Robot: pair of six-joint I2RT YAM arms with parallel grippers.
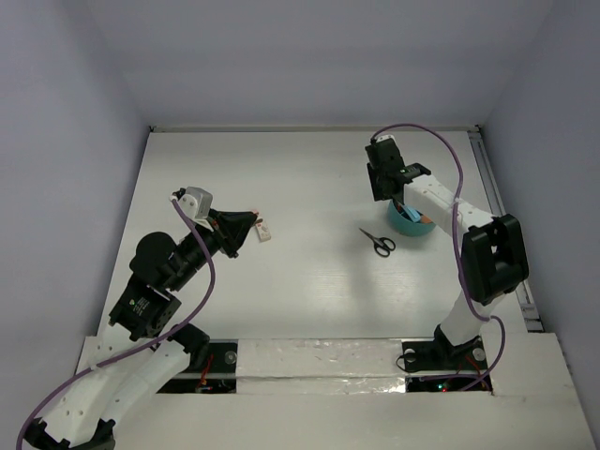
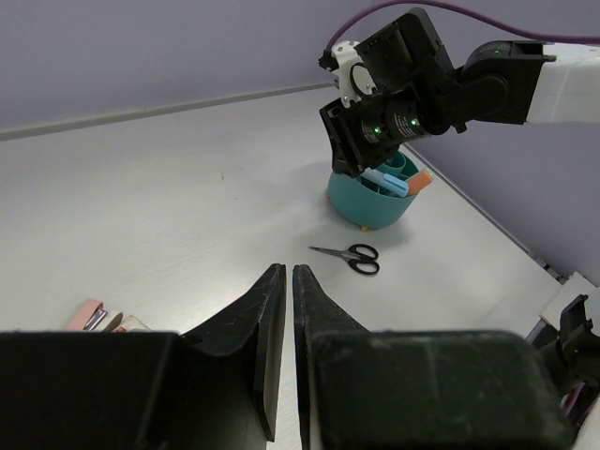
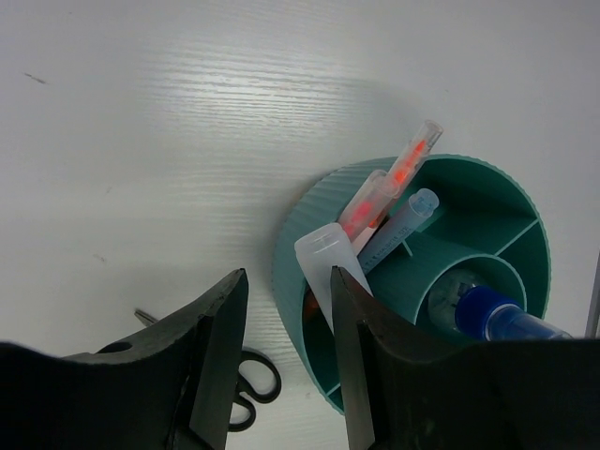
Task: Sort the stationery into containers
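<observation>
My left gripper (image 1: 246, 225) is shut with nothing between its fingers, over the left-middle of the table near a stapler and a small pale item (image 1: 263, 231), partly hidden in the left wrist view. My right gripper (image 1: 377, 187) is open above the upper left of the teal organizer (image 1: 412, 225), which holds pens, a white item, a blue-capped bottle and, in the left wrist view, an orange item (image 2: 420, 182). Scissors (image 1: 382, 246) lie on the table just left and front of the organizer.
The white table (image 1: 206, 155) is clear at the back and centre. Grey walls enclose it at the back and both sides. The right arm extends along the table's right edge.
</observation>
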